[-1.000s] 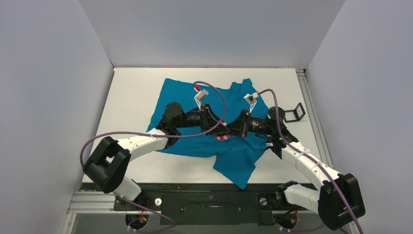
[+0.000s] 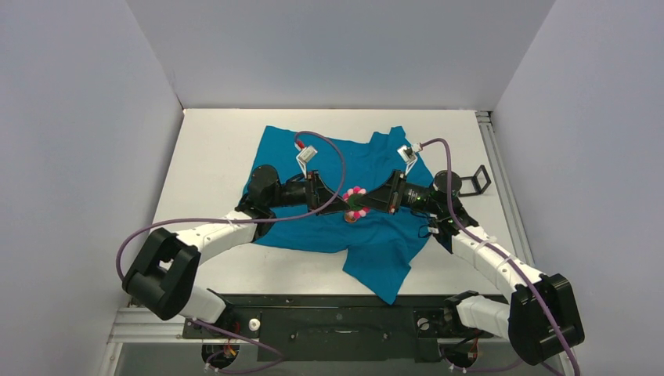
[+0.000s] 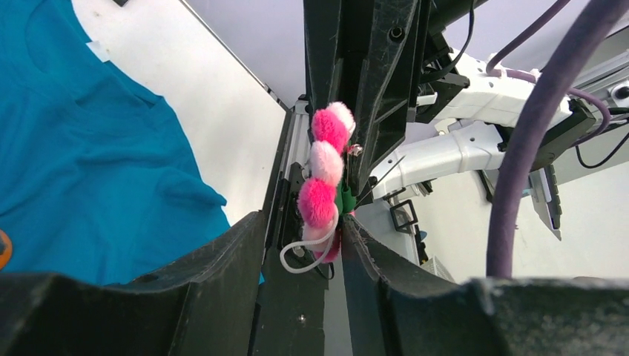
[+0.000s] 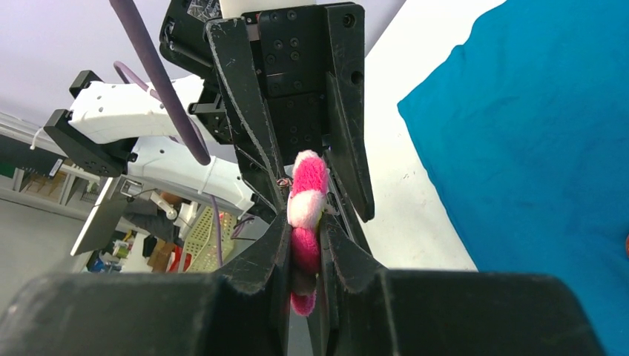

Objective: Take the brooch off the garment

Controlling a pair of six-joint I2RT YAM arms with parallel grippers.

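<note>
A ring-shaped brooch (image 2: pixel 358 190) of pink and white pompoms with a green middle is up above the teal garment (image 2: pixel 297 229), clear of the cloth. My right gripper is shut on it; the pompoms (image 4: pixel 308 178) stick up edge-on between its fingers. From the left, my left gripper faces it, fingers part open. Its fingertips stand on either side of the lower pompoms (image 3: pixel 317 204), where a thin white loop (image 3: pixel 293 268) hangs out. Whether those fingers touch the brooch cannot be told.
Partly cut off at the left wrist view's edge, a round orange item (image 3: pixel 4 248) lies on the garment. A small black frame (image 2: pixel 475 182) stands on the white table's right side. The table's left side (image 2: pixel 205 157) is bare.
My left gripper overlapped the brooch a second ago, and is now drawn back leftward, over its left edge. The right arm has barely shifted.
</note>
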